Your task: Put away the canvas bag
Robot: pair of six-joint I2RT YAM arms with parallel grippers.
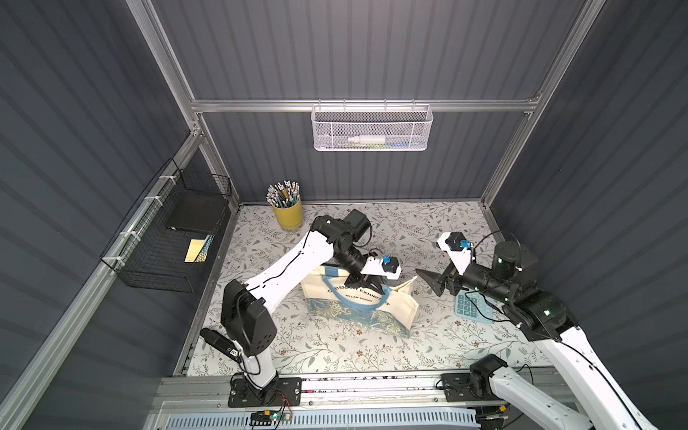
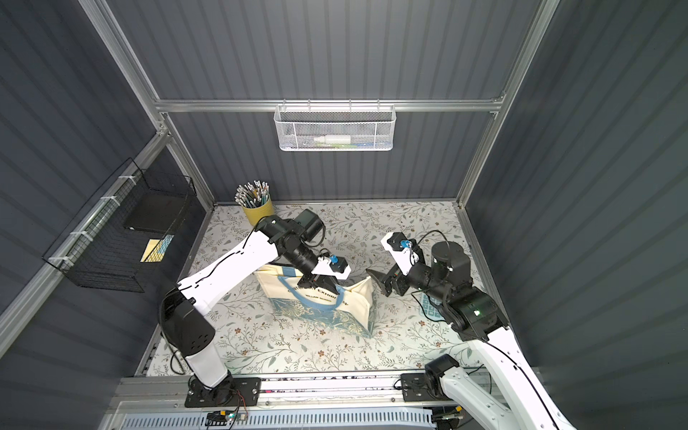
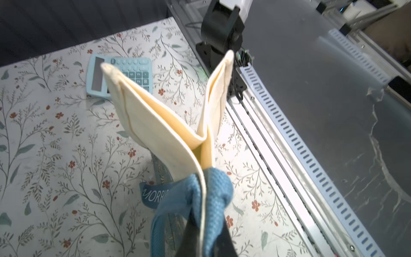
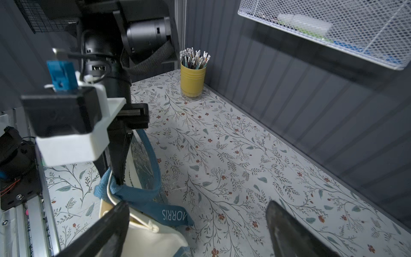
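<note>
The cream and blue canvas bag stands bunched near the middle of the table, its printed side toward the front. At the bag's top edge my left gripper is shut, with the cream rim and blue handle pinched between its fingers, as the right wrist view shows. In the left wrist view the cream side folds outward into two peaks beyond the pinch. My right gripper is open and empty, just right of the bag and apart from it.
A blue calculator lies at right, under the right arm. A yellow cup of pencils stands at the back left. A black wire basket hangs on the left; a white mesh basket hangs at the back. A black object lies at the table's front left.
</note>
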